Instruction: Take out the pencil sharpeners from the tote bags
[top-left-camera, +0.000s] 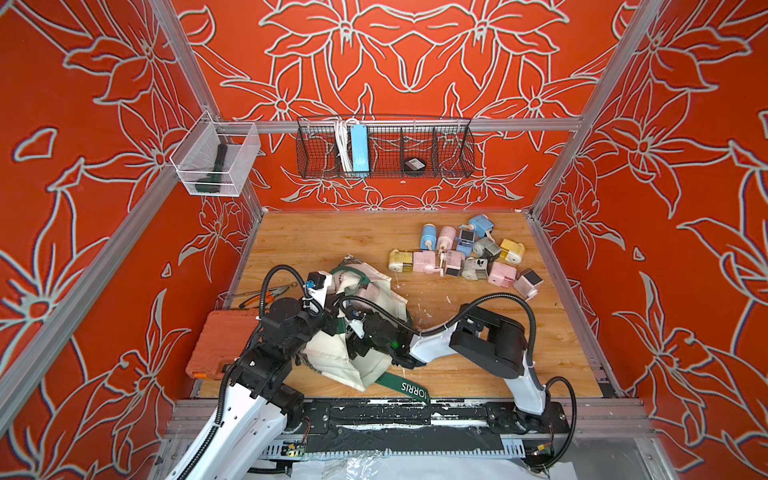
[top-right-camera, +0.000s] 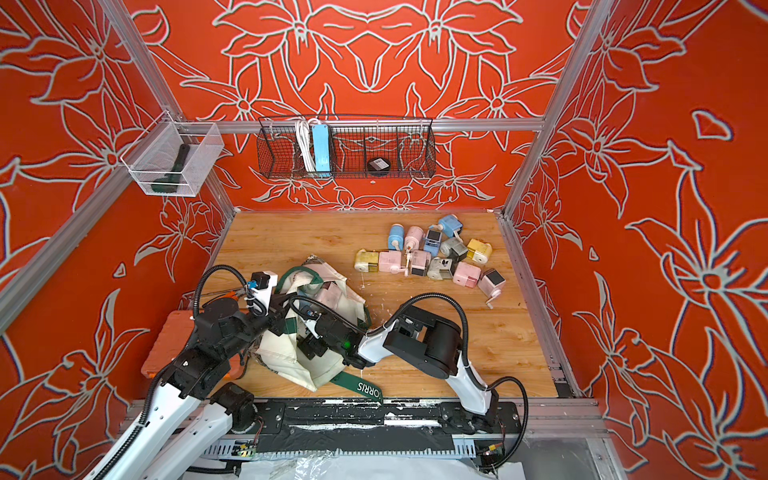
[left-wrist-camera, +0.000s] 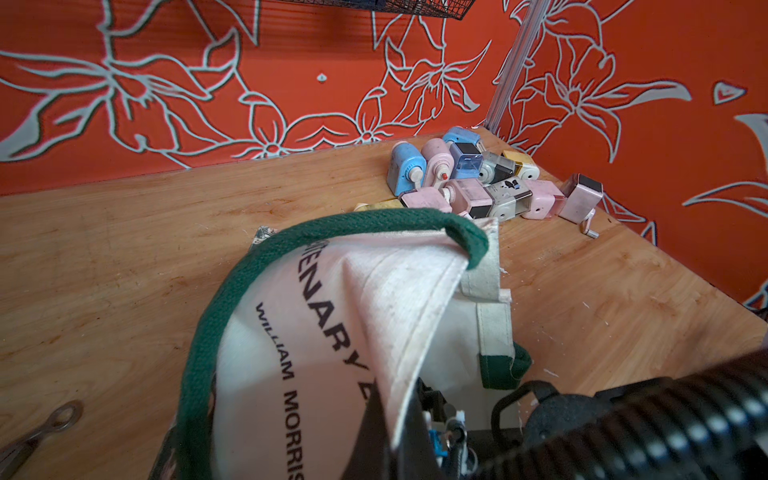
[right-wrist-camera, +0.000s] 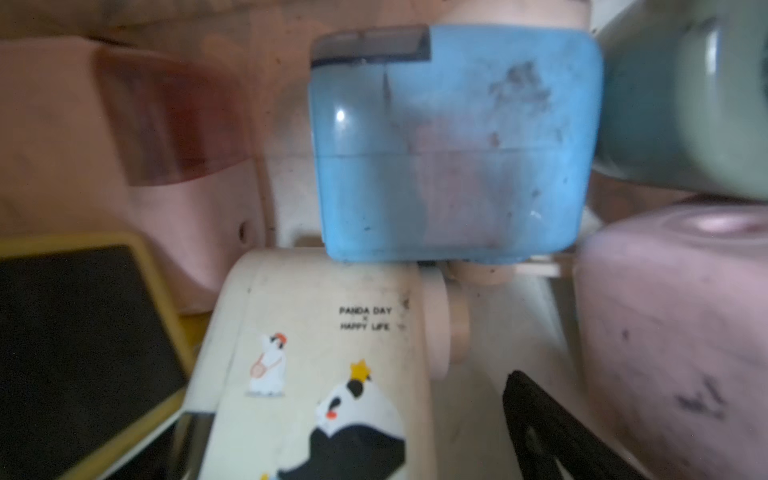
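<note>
The cream tote bag (left-wrist-camera: 320, 336) with green handles lies on the left half of the table. My left gripper is shut, a fold of the bag's edge pinched at its fingertips. My right gripper reaches into the bag and stands open. Its fingers (right-wrist-camera: 544, 432) straddle a cream sharpener with a panda print (right-wrist-camera: 320, 352), with a gap on the right. Around that one lie a blue sharpener (right-wrist-camera: 456, 144), pink sharpeners (right-wrist-camera: 672, 320), a green one (right-wrist-camera: 704, 96) and a yellow-framed one (right-wrist-camera: 80, 360).
Several sharpeners (top-left-camera: 452, 262) sit clustered at the back right of the table. An orange case (top-left-camera: 224, 342) and pliers (top-left-camera: 268, 297) lie at the left. Bare wood separates bag and cluster, and the table's back left is clear.
</note>
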